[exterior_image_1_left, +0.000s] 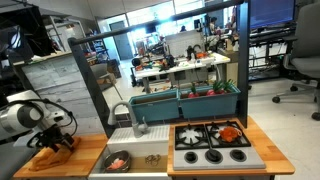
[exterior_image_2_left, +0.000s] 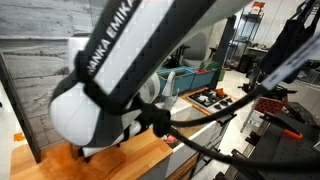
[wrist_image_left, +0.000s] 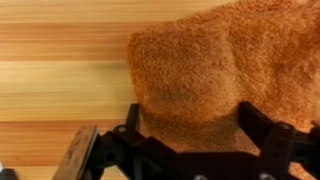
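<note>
An orange-brown cloth (wrist_image_left: 200, 75) lies bunched up on the wooden counter (wrist_image_left: 60, 60), filling the right half of the wrist view. My gripper stands open just over the cloth, one finger near its left edge and the other above its middle. Nothing shows gripped between the fingers, though in the wrist view I cannot tell whether the tips touch the fabric. In exterior view 1 the cloth (exterior_image_1_left: 50, 157) shows at the left end of the counter, under the arm. The arm hides most of that area in exterior view 2.
Right of the cloth is a sink holding a metal pot (exterior_image_1_left: 118, 161), with a faucet (exterior_image_1_left: 134, 120) behind. Farther right stands a stove (exterior_image_1_left: 212, 145) with an orange pan (exterior_image_1_left: 231, 133). Blue bins (exterior_image_1_left: 208, 104) line the back. A grey wall panel (exterior_image_1_left: 62, 85) rises behind the cloth.
</note>
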